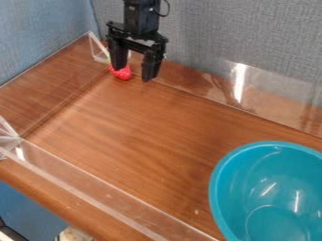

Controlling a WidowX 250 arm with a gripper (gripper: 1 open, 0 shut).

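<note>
My black gripper (134, 62) is open at the back left of the wooden table, its two fingers pointing down, with a small red object (122, 72), probably a strawberry, behind the left finger, which partly hides it. I cannot tell whether the fingers touch it.
A large teal bowl (233, 193) fills the front right. Clear plastic walls (94, 188) edge the wooden surface (151, 141), whose middle is bare. A textured grey panel (239, 33) stands behind.
</note>
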